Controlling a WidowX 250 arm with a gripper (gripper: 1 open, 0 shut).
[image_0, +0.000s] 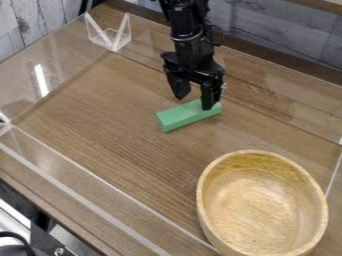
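Note:
My black gripper (193, 94) hangs over the upper middle of the table, open, its fingertips low at the upper edge of a flat green block (179, 118). The block lies on the wooden table (94, 150), angled from lower left to upper right, and its right part is partly behind the gripper. Whether the fingers touch it I cannot tell.
A large round beige bowl (261, 200) fills the lower right. A clear plastic object stands near the top left. The left and middle front of the table are clear, with the table's edge at the far left.

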